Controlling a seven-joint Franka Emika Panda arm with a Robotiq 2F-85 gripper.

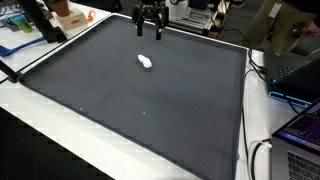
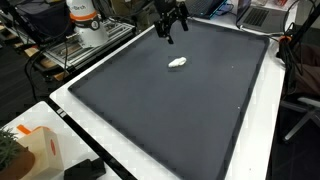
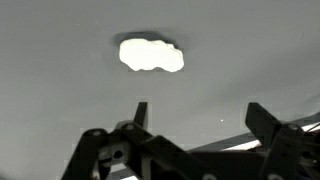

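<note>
A small white lumpy object (image 3: pixel 151 55), longer than it is wide, lies on the dark grey board. In exterior view 1 the white object (image 1: pixel 145 61) rests toward the far end of the board; exterior view 2 also shows the white object (image 2: pixel 177 62) there. My gripper (image 1: pixel 149 35) is above the board on the far side of the object, apart from it. Its fingers (image 3: pixel 139 115) are spread wide in the wrist view, with only bare board between them. The gripper (image 2: pixel 176 38) is open and empty.
The grey board (image 1: pixel 150 105) is otherwise clear, with a raised dark rim and a white table edge around it. A laptop (image 1: pixel 298 160) and cables lie at the right. An orange-and-white box (image 2: pixel 40 150) stands at the near left in exterior view 2.
</note>
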